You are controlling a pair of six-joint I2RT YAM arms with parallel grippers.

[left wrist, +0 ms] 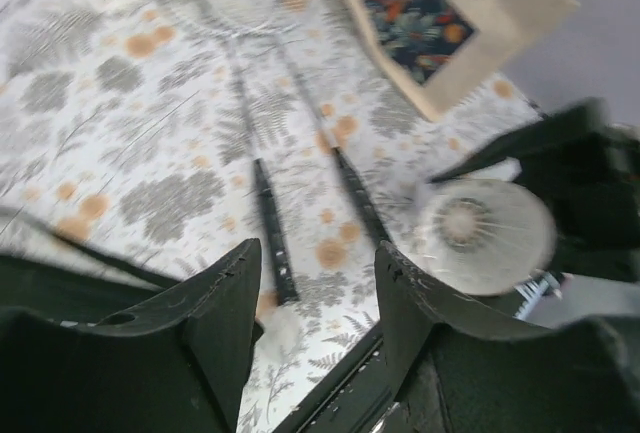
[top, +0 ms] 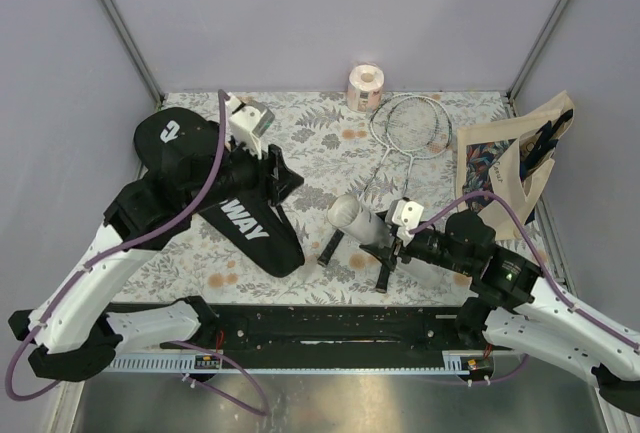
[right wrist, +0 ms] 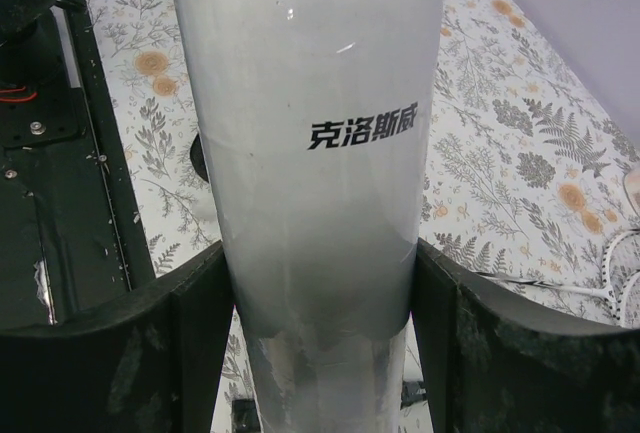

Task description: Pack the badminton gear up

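Note:
A pale shuttlecock tube (right wrist: 325, 183) with dark lettering is held tilted above the table by my right gripper (top: 390, 243), which is shut around it. In the left wrist view the tube's round end (left wrist: 485, 233) faces the camera, a shuttlecock apparently inside. My left gripper stands open, nothing between its fingers, left of the tube and above the black racket bag. One racket bag (top: 250, 228) lies partly under that arm. Two rackets (top: 412, 125) lie with heads overlapping at the back, their handles (left wrist: 270, 228) toward the front.
An upright tan bag (top: 490, 148) with dark items in its mouth stands at the right. A roll (top: 365, 88) sits at the back edge. Patterned cloth is bare between the bags and the rackets.

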